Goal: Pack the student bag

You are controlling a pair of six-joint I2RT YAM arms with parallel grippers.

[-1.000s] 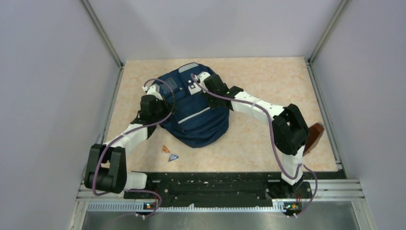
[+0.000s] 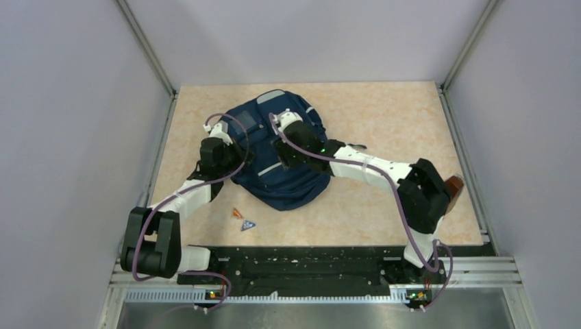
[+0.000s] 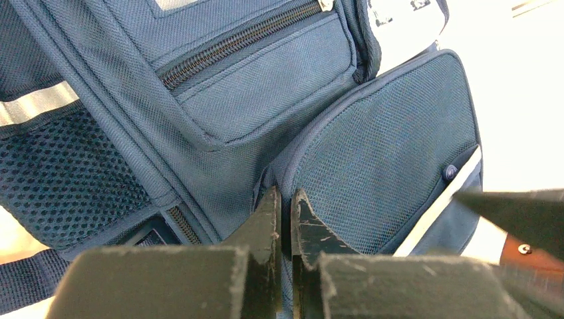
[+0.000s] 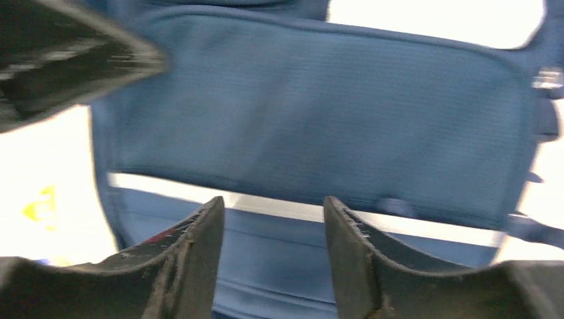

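A navy bag [image 2: 284,188] lies on the table, with zipped pockets, mesh and white reflective strips. My left gripper [image 2: 240,151] is at the bag's left side; in the left wrist view its fingertips [image 3: 309,229] are shut on a piped fabric edge of the bag. My right gripper [image 2: 284,154] hangs over the middle of the bag, part open with nothing between its fingers; in the right wrist view it is above a flat panel [image 4: 319,119] with a white strip, and that view is blurred.
A brown object [image 2: 453,188] stands at the table's right edge. Two small items, one orange [image 2: 237,213] and one blue-white [image 2: 247,225], lie in front of the bag. The table's right part [image 2: 397,116] is mostly clear.
My right gripper and arm have moved toward the front left over the bag, lower in the top view. The left gripper stays nearly where it was.
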